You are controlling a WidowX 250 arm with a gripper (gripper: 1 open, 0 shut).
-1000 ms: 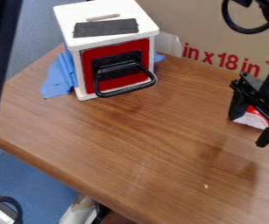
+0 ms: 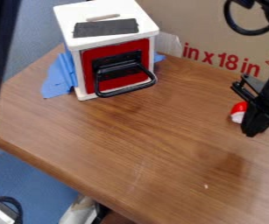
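Note:
My black gripper (image 2: pixel 251 108) is at the right edge, above the wooden table (image 2: pixel 124 157), partly out of frame. Beside and partly behind it sits a small red and white object (image 2: pixel 238 112). Whether the fingers hold anything is unclear. A white box with a red front (image 2: pixel 107 52) and a black handle stands at the back left, with blue tape at its sides.
A cardboard panel (image 2: pixel 207 39) with red lettering stands behind the table. A black cable loops at the top right. The table's middle and front are clear. A dark vertical edge runs down the left side of the view.
The gripper has drawn its fingers together, its lower finger farther left than before. The red and white object beside it shows differently, with less white visible.

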